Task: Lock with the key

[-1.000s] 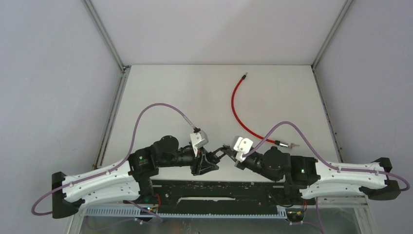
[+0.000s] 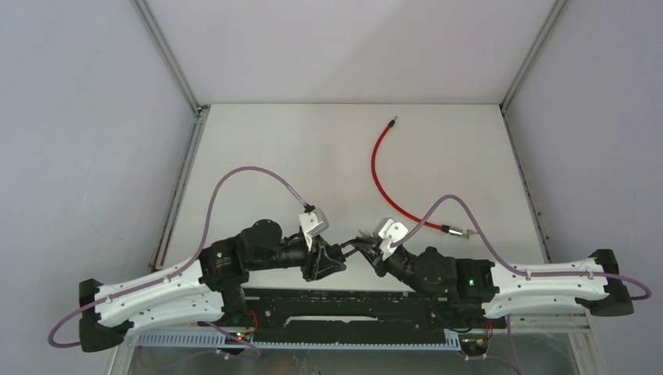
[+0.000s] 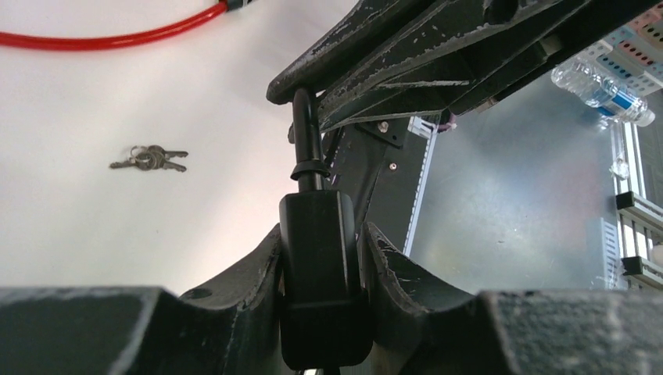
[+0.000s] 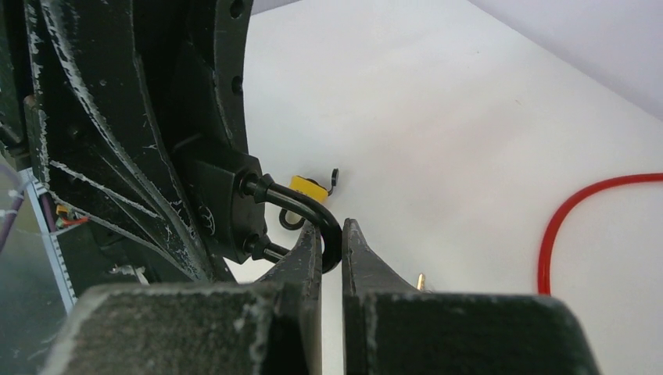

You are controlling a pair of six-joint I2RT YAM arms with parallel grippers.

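A black padlock spans the gap between my two grippers. In the left wrist view, my left gripper is shut on the padlock's body, one finger on each side. My right gripper is shut on the curve of the black shackle in the right wrist view. Both shackle legs run to the body, with collars near it; I cannot tell whether it is fully seated. A ring of keys lies flat on the table, apart from both grippers.
A red hose curves across the table's right half. In the right wrist view, a yellow object with black loops lies behind the padlock, and a small brass-coloured tip shows low. The table's left half is bare but for the yellow object.
My right gripper shifted left, still at the padlock. The left gripper has moved slightly left. The red hose has stayed in place.
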